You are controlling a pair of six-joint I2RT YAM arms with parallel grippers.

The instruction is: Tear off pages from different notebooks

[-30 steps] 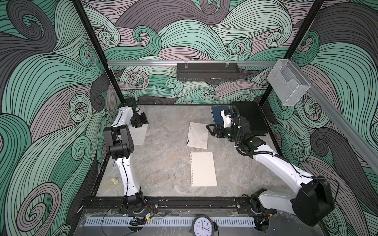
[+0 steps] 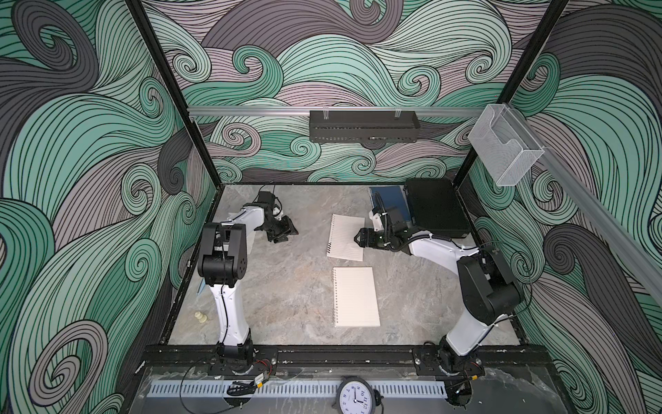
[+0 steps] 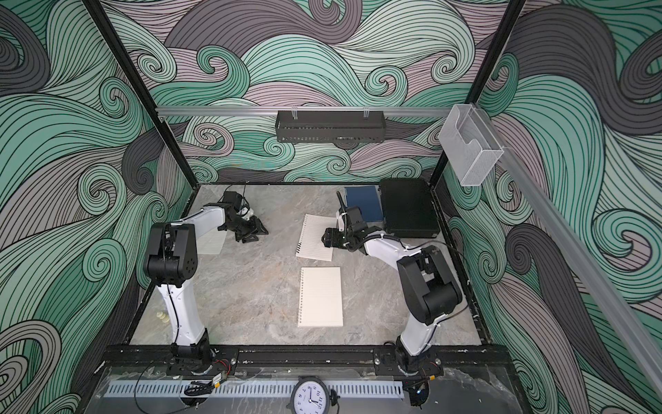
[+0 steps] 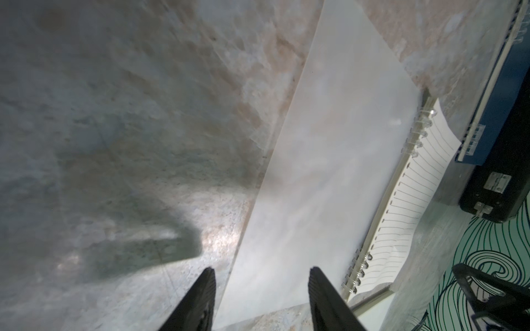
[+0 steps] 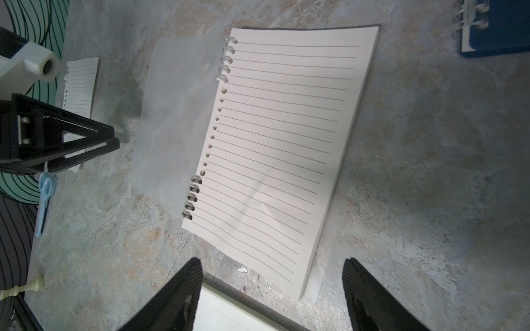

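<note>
A spiral notebook [image 5: 270, 127] with lined pages lies in the middle of the table, its translucent cover [image 5: 171, 121] folded out to the left. Several of its holes show no ring at mid-spine. My right gripper hovers over its right side, open and empty. A second spiral notebook [image 2: 356, 296] with cream pages lies nearer the front. My left gripper is open with nothing between its fingers, over the table left of the middle notebook. A loose lined sheet [image 5: 81, 88] lies at the left, partly hidden by my left arm in the top views.
A blue notebook [image 3: 362, 203] lies at the back right beside a black case [image 3: 408, 207]. Light-blue scissors [image 5: 44, 198] and a small cream object [image 2: 200, 316] are along the left edge. Bare table [image 2: 296, 276] lies between the left arm and the notebooks.
My left gripper has moved right and slightly forward, off the loose sheet. My right gripper has shifted left and lower, over the middle notebook's right side. The notebooks have not moved.
</note>
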